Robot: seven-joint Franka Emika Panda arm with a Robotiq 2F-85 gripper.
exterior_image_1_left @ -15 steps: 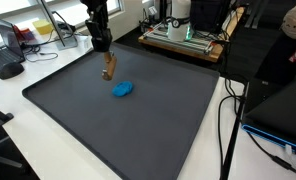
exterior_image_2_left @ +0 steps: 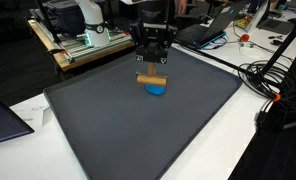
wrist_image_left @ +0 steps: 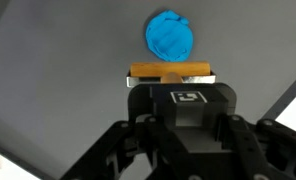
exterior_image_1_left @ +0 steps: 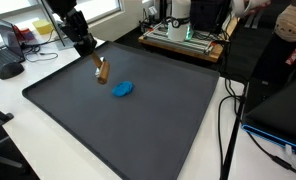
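Observation:
My gripper (exterior_image_2_left: 153,63) is shut on the upright handle of a T-shaped wooden tool, possibly a mallet or brush. Its brown crossbar (exterior_image_2_left: 152,80) hangs level below the fingers, and in the wrist view the same wooden bar (wrist_image_left: 153,70) lies just ahead of the gripper, with a pale edge along it. A crumpled blue piece (wrist_image_left: 169,37), likely cloth, rests on the grey board beyond the bar. In exterior view 1 the wooden tool (exterior_image_1_left: 103,73) appears to the left of the blue piece (exterior_image_1_left: 122,88), apart from it. The fingertips are mostly hidden.
Around the blue piece the dark grey board (exterior_image_1_left: 138,125) is bare. Black cables (exterior_image_2_left: 263,75) run along the white table beside it. A wooden platform (exterior_image_1_left: 183,40) with equipment stands behind the board's far edge.
In exterior view 1 the arm and the wooden tool have moved left and slightly lower in the picture, away from the blue piece. The blue piece has stayed in place.

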